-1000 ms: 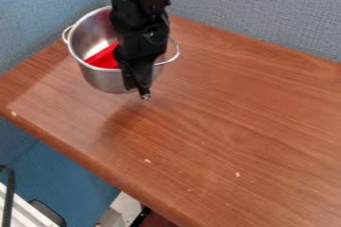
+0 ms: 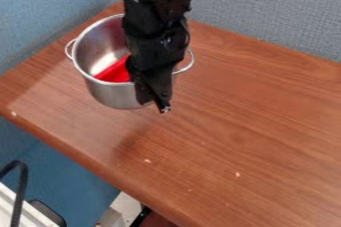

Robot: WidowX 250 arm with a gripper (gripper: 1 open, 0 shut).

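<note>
A steel pot with side handles is at the upper left of the wooden table, with a red object inside it. My black gripper hangs over the pot's right side, its tip low at the front right of the rim, partly hiding the pot. It appears shut; whether anything thin is between its fingers is hidden.
The wooden table is clear to the right and in front. Grey-blue padded walls border the back and left. A cable and white item lie off the table at lower left.
Over the last second the gripper and pot shifted a little right and slightly down.
</note>
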